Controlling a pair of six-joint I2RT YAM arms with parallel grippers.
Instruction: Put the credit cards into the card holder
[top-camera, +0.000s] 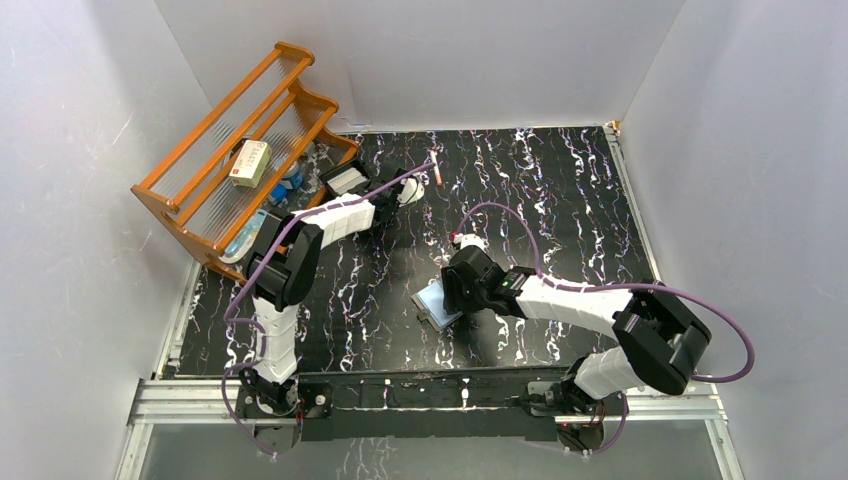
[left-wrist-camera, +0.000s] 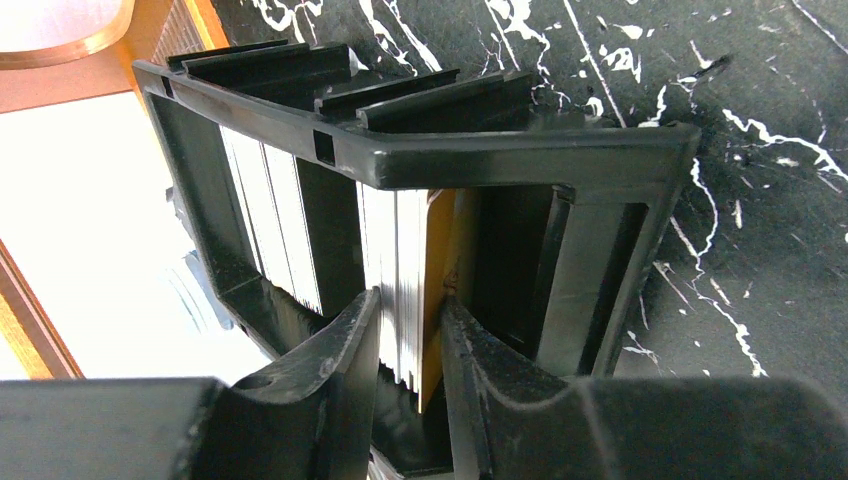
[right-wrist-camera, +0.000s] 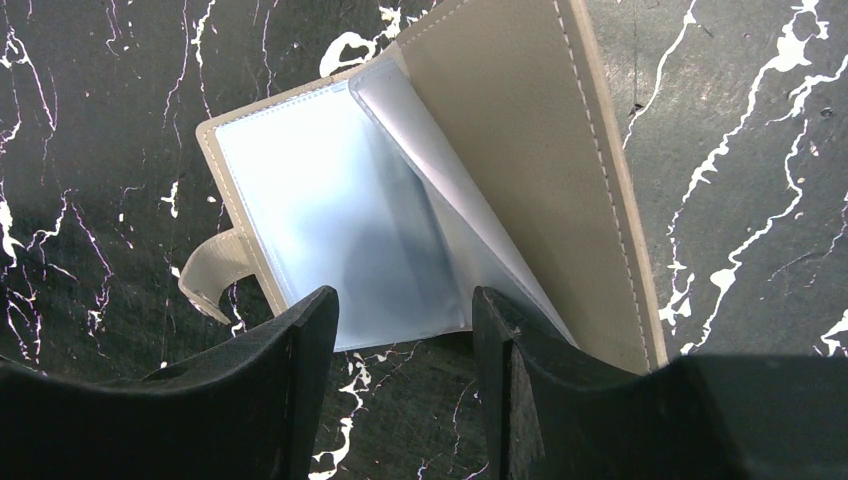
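In the left wrist view, a black box (left-wrist-camera: 520, 160) holds white cards (left-wrist-camera: 280, 200) and an orange card (left-wrist-camera: 437, 240) standing on edge. My left gripper reaches into it with its fingers apart, one on each side of the orange card and a few white card edges. Whether the pads touch them I cannot tell. The beige card holder (right-wrist-camera: 530, 120) lies opened in the right wrist view, its clear sleeve (right-wrist-camera: 440, 150) partly lifted over the pale blue page. Over its near edge my right gripper is open, the right finger close to the sleeve's edge.
A wooden rack (top-camera: 320, 105) with a small box (top-camera: 250, 163) stands at the back left, close beside the black box. A pen-like stick (top-camera: 436, 170) lies at the back. The right rear of the marbled table (top-camera: 560, 190) is clear.
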